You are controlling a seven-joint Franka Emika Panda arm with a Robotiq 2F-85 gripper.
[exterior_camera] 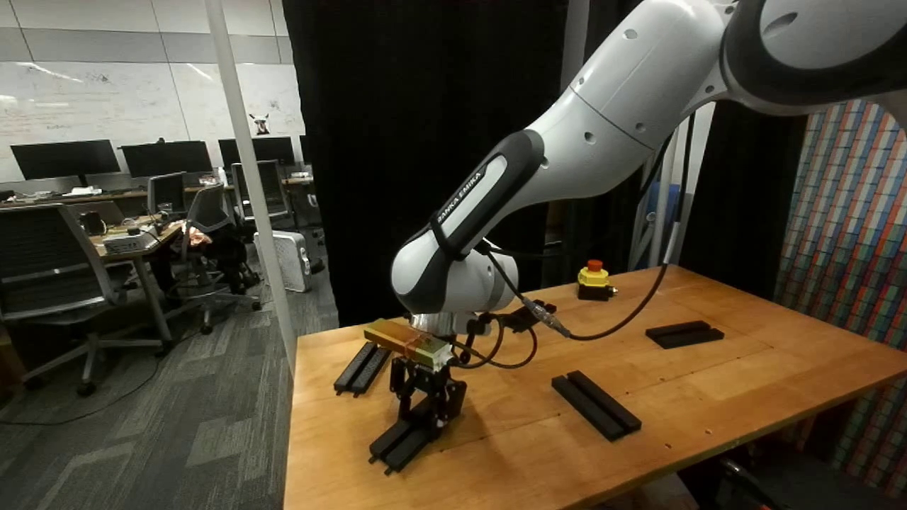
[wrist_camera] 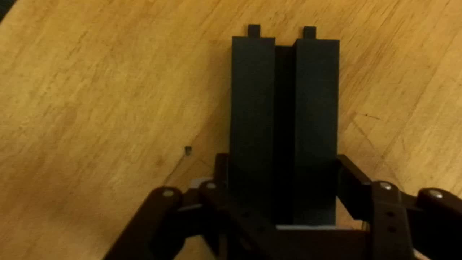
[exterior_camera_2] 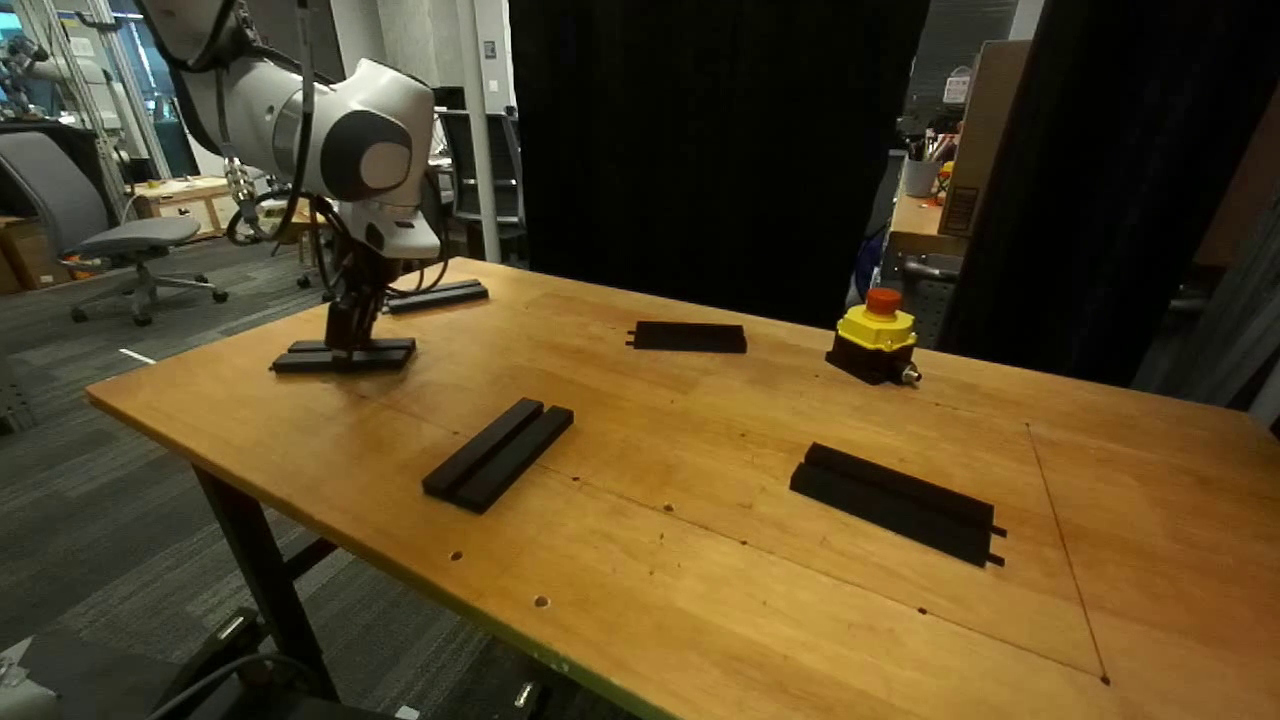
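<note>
A black grooved block [wrist_camera: 253, 108] lies flat on the wooden table, two small pegs sticking out of its far end in the wrist view. My gripper straddles it near the other end, one finger on each long side and both very close against it. Whether they press on it, I cannot tell. In exterior view 1 the gripper [exterior_camera: 422, 415] is low over the back part of this block [exterior_camera: 393, 448]. From exterior view 2, the gripper [exterior_camera_2: 345, 350] comes down at the middle of the block [exterior_camera_2: 390, 350] and hides part of it.
Similar black blocks lie apart on the table: one [exterior_camera: 363, 368] behind the gripper, one [exterior_camera: 596, 406] to its right, one [exterior_camera: 684, 334] farther right, and another [exterior_camera_2: 689, 337]. A yellow emergency stop [exterior_camera_2: 877, 330] with a red button stands toward the back. Bare wood lies between them.
</note>
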